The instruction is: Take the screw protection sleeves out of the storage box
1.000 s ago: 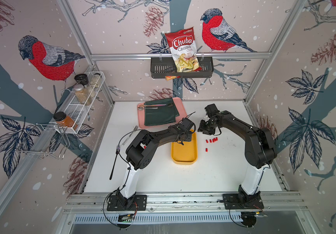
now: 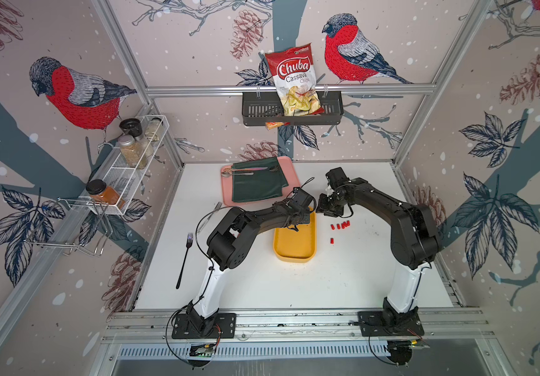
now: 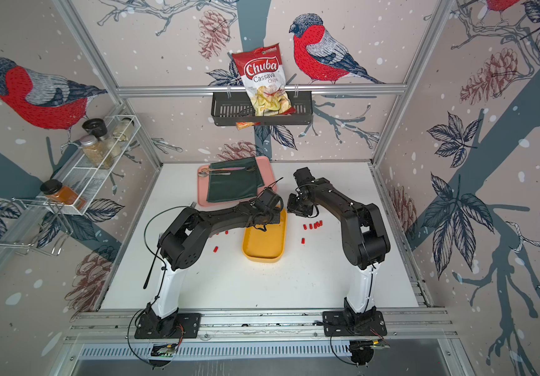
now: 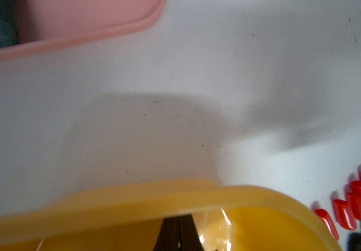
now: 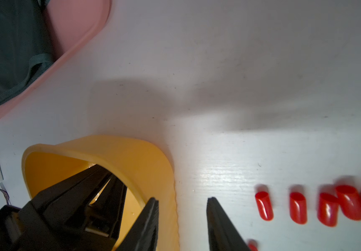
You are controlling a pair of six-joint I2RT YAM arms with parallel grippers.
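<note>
The yellow storage box [image 2: 294,258] stands mid-table. In the left wrist view, my left gripper is shut inside the box's far end, with nothing visible between its fingers. My right gripper stands open just outside the box's right wall, its left finger [image 5: 149,215] overlapping that wall in view; whether they touch, I cannot tell. Several red sleeves [image 5: 298,208] lie on the table right of the box, with one nearer sleeve [image 3: 302,240] apart from them. A few more red sleeves lie left of the box. The left arm hides part of the box's interior.
Behind the box to the left lies a pink tray [image 2: 226,195] with a dark cloth [image 2: 254,188] and utensils. A black fork [image 2: 186,257] is at the far left. The front of the table is clear.
The box has shifted slightly left and away from the front edge. My right gripper has edged left toward its wall, while the left has moved slightly right.
</note>
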